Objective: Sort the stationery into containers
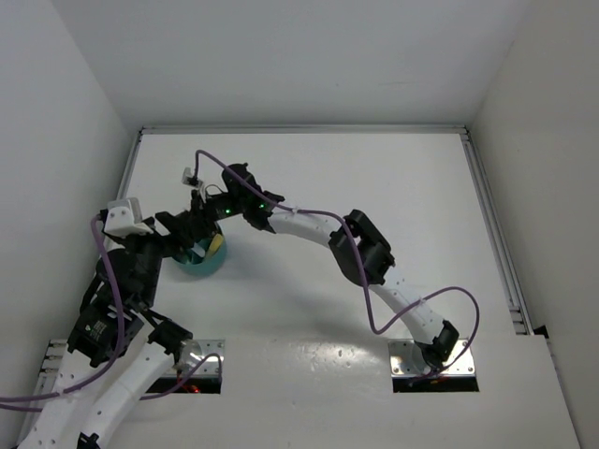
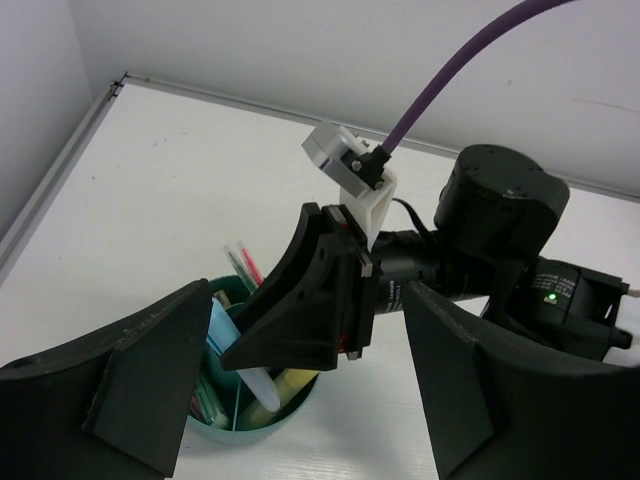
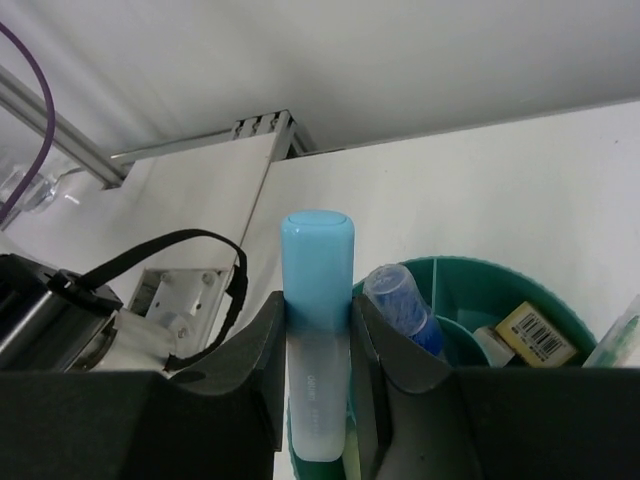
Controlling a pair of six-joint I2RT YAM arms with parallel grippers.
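Note:
A teal round organizer (image 1: 201, 265) with compartments holds stationery at the left of the table; in the right wrist view it contains a blue-capped item (image 3: 400, 310), a barcoded box (image 3: 535, 335) and other pieces. My right gripper is shut on a long light-blue and white stick-like item (image 3: 317, 245), held upright over the organizer's edge. In the left wrist view it hangs slanted over the compartments. My left gripper stands open just near the organizer, facing the right gripper, with nothing between its fingers.
The white table (image 1: 356, 168) is clear to the right and behind. Walls and metal rails bound it at the back and sides. Both arms are close together at the left, above the organizer.

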